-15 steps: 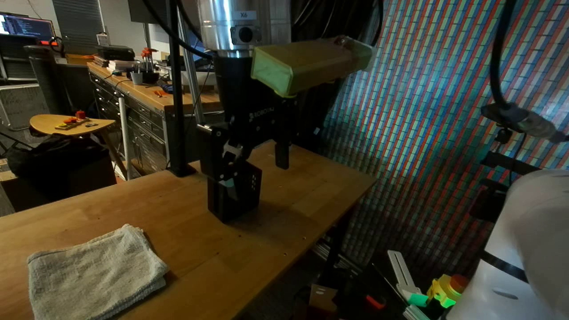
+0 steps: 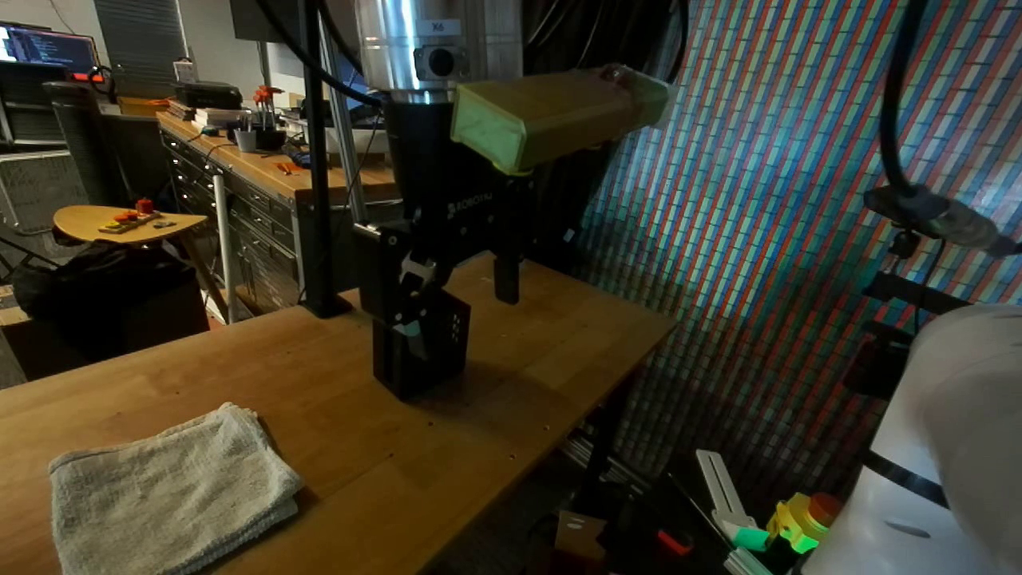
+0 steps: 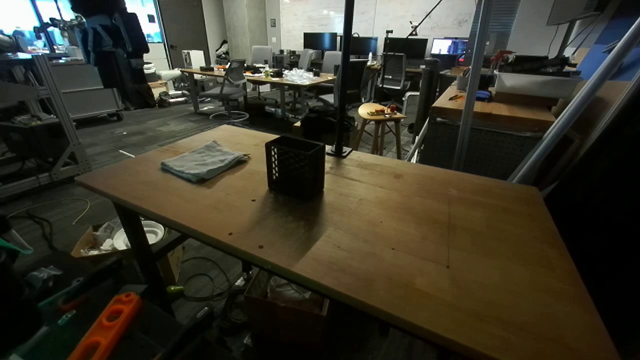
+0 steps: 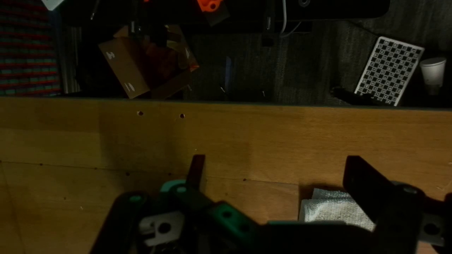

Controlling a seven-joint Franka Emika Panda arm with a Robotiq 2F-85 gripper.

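A grey-green folded towel (image 2: 172,489) lies flat on the wooden table (image 2: 316,431). Farther along stands an upright black lattice-sided crate (image 3: 295,168); its top and part of its side in exterior view 1 are covered by my gripper (image 2: 466,321). The gripper points down above the table, its fingers spread wide. In the wrist view, bare wood shows between the fingertips of my open gripper, and a corner of the towel (image 4: 334,209) appears beside the right finger. Exterior view 2 shows the gripper at its upper left, and I cannot make out the crate in the wrist view.
A black post (image 3: 343,78) rises from the table's edge close to the crate. Much of the tabletop (image 3: 432,240) is bare on the side away from the towel. Beyond the near edge, an open cardboard box (image 4: 127,65) and a checkered board (image 4: 390,70) lie below.
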